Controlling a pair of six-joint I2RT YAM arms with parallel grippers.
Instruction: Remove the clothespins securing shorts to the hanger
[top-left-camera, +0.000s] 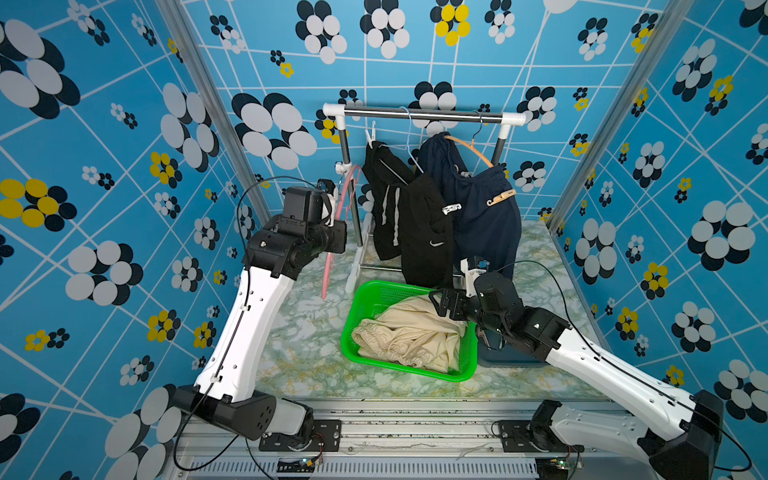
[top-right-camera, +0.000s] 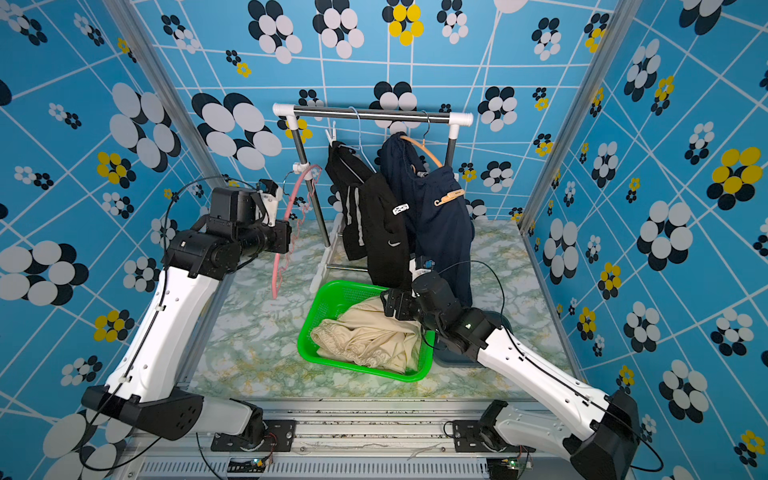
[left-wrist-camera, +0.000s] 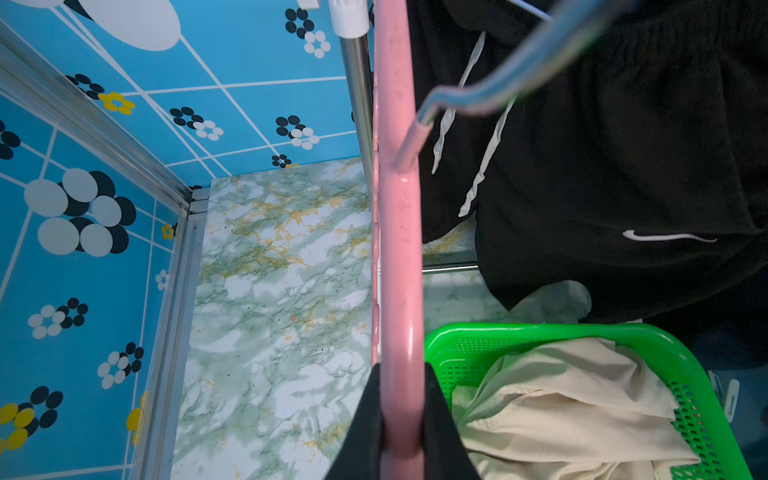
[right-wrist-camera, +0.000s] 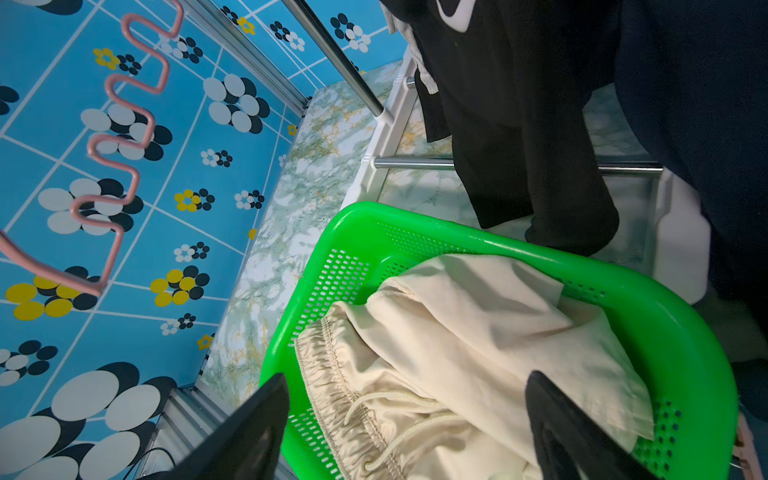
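Note:
My left gripper is shut on a pink hanger (left-wrist-camera: 400, 264), which hangs from its grip left of the rack with no garment on it. Over the green basket my right gripper stands open, nothing between its fingers. Cream shorts (right-wrist-camera: 480, 320) lie crumpled in the basket under it. Black shorts (top-left-camera: 424, 224) hang on the rack with a white clothespin (top-left-camera: 452, 209) near their edge. Navy shorts (top-left-camera: 484, 208) hang to their right, bearing a wooden clothespin (top-left-camera: 501, 197). The top of the pink hanger is blurred in the left wrist view.
The metal rack (top-left-camera: 416, 113) spans the back of the table. In front of it sits the green basket (top-left-camera: 349, 328), and a dark container (top-right-camera: 448, 358) is partly hidden beneath my right arm. The marble table (top-left-camera: 300, 344) is bare at the left.

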